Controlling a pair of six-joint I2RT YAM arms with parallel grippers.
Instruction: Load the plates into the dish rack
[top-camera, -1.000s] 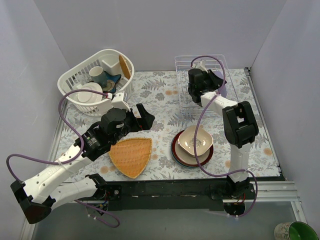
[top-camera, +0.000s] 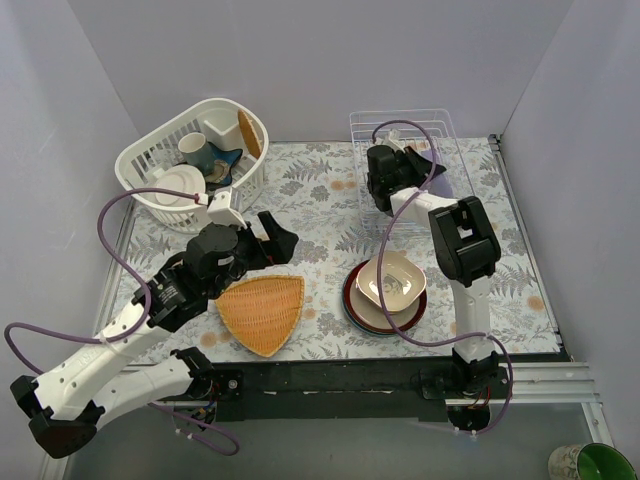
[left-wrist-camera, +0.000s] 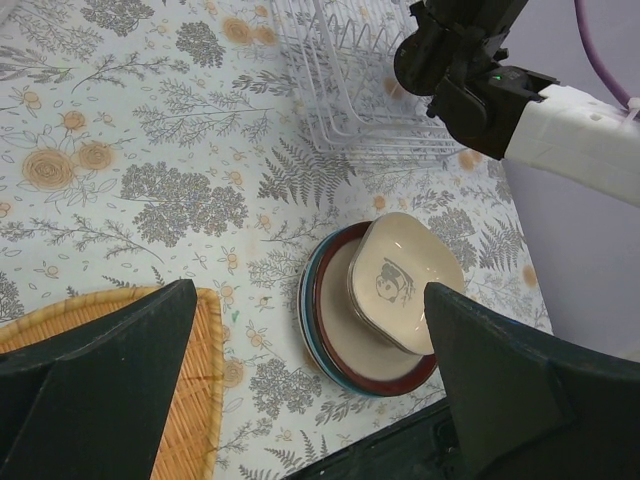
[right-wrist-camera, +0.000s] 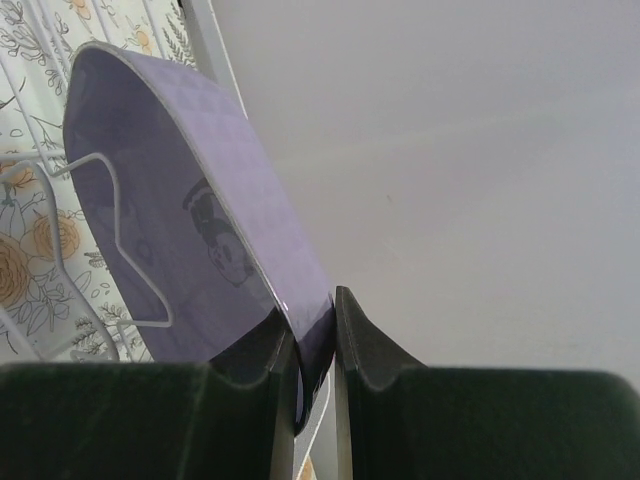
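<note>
In the right wrist view a purple plate (right-wrist-camera: 235, 175) stands steeply tilted among the wires of the dish rack (right-wrist-camera: 115, 230), its rim pinched by my right gripper. From the top, the white wire rack (top-camera: 365, 125) is at the back right, and the right arm covers much of the purple plate (top-camera: 460, 175). Near the front edge sits a stack of plates: a cream squarish dish (top-camera: 402, 280) leaning on a brown-rimmed plate (top-camera: 350, 300), with a teal rim below. My left gripper (top-camera: 270, 240) hangs open over the table, empty.
A white basket (top-camera: 130, 165) at the back left holds white dishes, a mug (top-camera: 196, 150) and a wooden item. The orange woven mat (top-camera: 262, 310) lies front left. Table between basket and rack is clear. A green cup (top-camera: 590, 463) shows at bottom right.
The right arm has shifted slightly left over the rack, with the purple plate's visible part also shifting. My left gripper has drawn a little to the left, staying open. The front stack is unchanged.
</note>
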